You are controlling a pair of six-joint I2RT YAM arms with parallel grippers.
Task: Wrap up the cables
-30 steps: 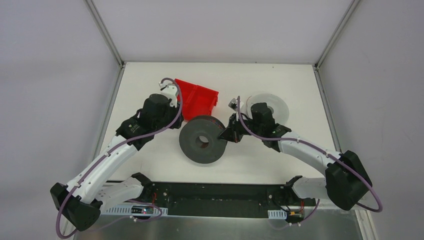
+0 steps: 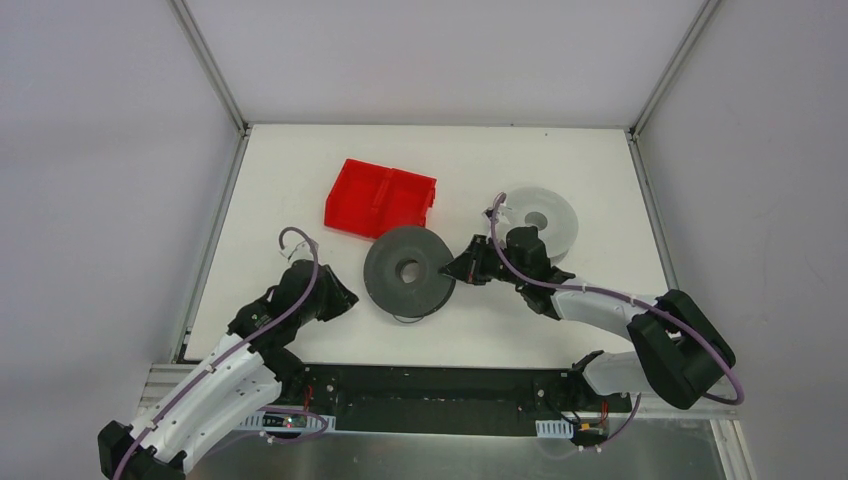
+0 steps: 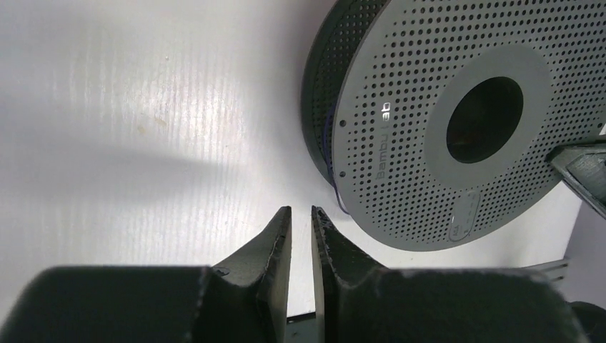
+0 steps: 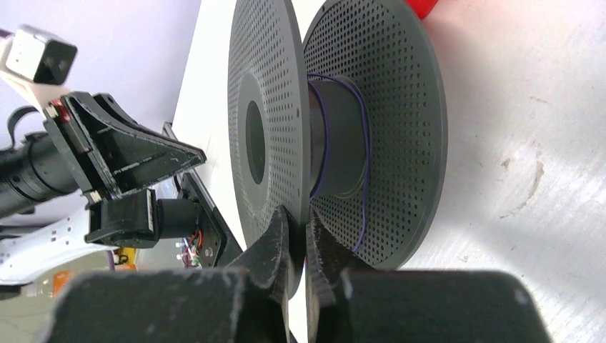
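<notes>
A dark grey perforated spool [image 2: 385,262] stands near the middle of the table. My right gripper is shut on the rim of one of its flanges. Thin purple cable loops loosely around the hub between the flanges, and a piece of the cable [image 3: 339,201] bows out past the flange edge in the left wrist view. Left of the spool is my left gripper [image 2: 351,302], its fingertips a little apart with nothing between them. In the left wrist view that gripper lies just below the cable's loop, not touching it.
Behind the spool is a red tray [image 2: 350,200], close to its far edge. A pale translucent spool [image 2: 562,215] lies at the back right, partly behind my right arm. The table's front strip and left side are clear.
My left gripper has moved toward the table's front, away from the red tray. The spool, held by the right gripper, has shifted slightly and tilted; a cable loop now shows at its front edge.
</notes>
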